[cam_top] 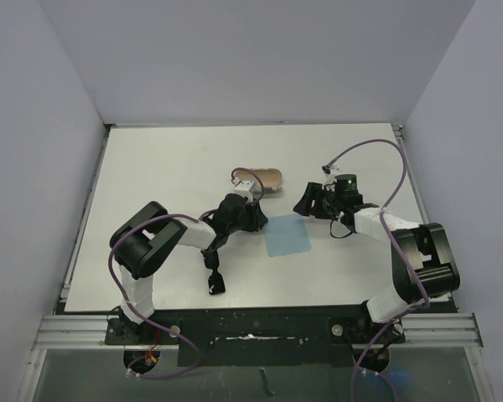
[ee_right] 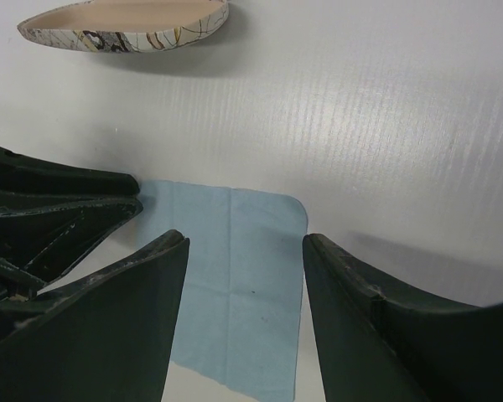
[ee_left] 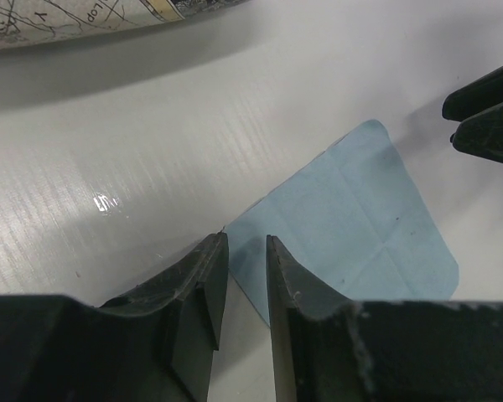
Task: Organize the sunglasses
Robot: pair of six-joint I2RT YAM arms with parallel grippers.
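Note:
A light blue cloth (cam_top: 287,237) lies flat on the table between my two grippers. My left gripper is part open at the cloth's far left corner, with a narrow gap between its fingers and the cloth showing beyond. Whether its tips touch the cloth I cannot tell. Over the far right corner, my right gripper stands wide open, with cloth visible below the gap. The black sunglasses (cam_top: 213,273) rest on the table at the near left, partly covered by the left arm. Behind the grippers sits an open glasses case (cam_top: 270,179) with a patterned outside and tan inside.
The left arm (cam_top: 193,233) reaches across above the sunglasses. White table surface (cam_top: 176,155) is bare at the far left, and the right side behind the right arm is clear too. The case's left part is hidden by the left gripper and its cable.

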